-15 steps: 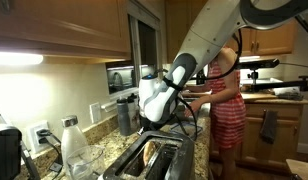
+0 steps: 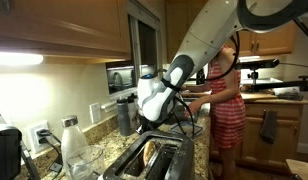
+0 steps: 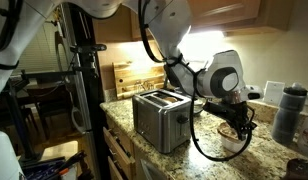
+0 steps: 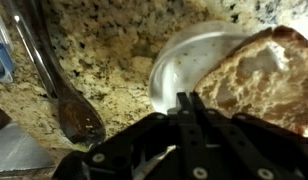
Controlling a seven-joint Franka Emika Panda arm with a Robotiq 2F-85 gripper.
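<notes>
A browned slice of bread [image 4: 256, 85] lies over a white bowl [image 4: 179, 62] in the wrist view. My gripper is at the slice's near-left edge, its dark fingers close together and shut on the bread. Exactly where the pads touch it is hidden. From the second exterior view, the gripper [image 3: 244, 130] points down at the bowl [image 3: 233, 142] on the counter, and the bread [image 3: 227, 130] shows at the rim. The first exterior view hides the fingertips behind the toaster and arm.
A silver toaster [image 3: 162, 122] stands beside the bowl with bread [image 2: 148, 152] in a slot. A dark spoon [image 4: 78, 118] lies left of the bowl in the wrist view. Bottles [image 2: 124, 116] line the wall. A person in a red-and-white striped dress [image 2: 228, 120] stands behind the arm.
The arm has shifted slightly to the left in the first exterior view. The toaster and bottles have stayed in place.
</notes>
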